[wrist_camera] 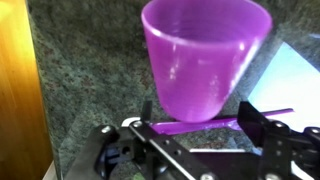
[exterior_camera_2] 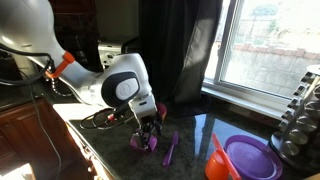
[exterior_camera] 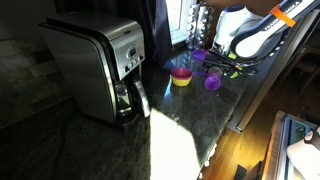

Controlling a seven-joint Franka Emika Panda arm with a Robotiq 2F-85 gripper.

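Observation:
A purple cup (wrist_camera: 200, 60) fills the upper middle of the wrist view, its wide rim towards the camera. My gripper is at the bottom, its two fingers apart on either side of the cup's narrow base, with gaps visible beside it. In the first exterior view the cup (exterior_camera: 212, 83) is on the dark counter below the arm. The second exterior view shows my gripper (exterior_camera_2: 150, 132) over the cup (exterior_camera_2: 143, 142), partly covering it. A thin purple utensil (wrist_camera: 270, 115) crosses behind the cup's base in the wrist view.
A yellow and red bowl (exterior_camera: 181, 76) stands left of the cup, and a coffee maker (exterior_camera: 105, 65) stands farther left. Near the window are a purple plate (exterior_camera_2: 262, 160) and a red item (exterior_camera_2: 222, 155). Open counter (exterior_camera: 185, 130) extends towards the front.

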